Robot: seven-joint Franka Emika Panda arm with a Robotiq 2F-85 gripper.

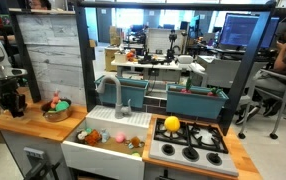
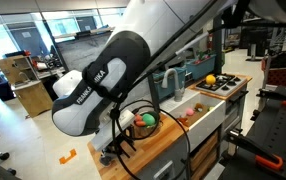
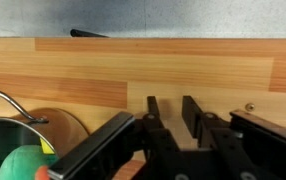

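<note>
Over the wooden counter (image 3: 203,65), near its left end, my gripper points down. Its two dark fingers stand partly apart, and only bare wood shows between them. Beside it in the wrist view, at the lower left, is a pot (image 3: 68,127) with a wire handle, holding a green round thing (image 3: 25,163). In exterior view 2 the gripper (image 2: 111,150) hangs low at the counter's near end, its tips hard to make out.
The sink (image 1: 80,156) with several colourful items lies right of the pot. Farther right are a stove (image 1: 191,143) and a yellow ball (image 1: 172,123). A wooden panel wall (image 1: 55,55) rises behind the counter's left end.
</note>
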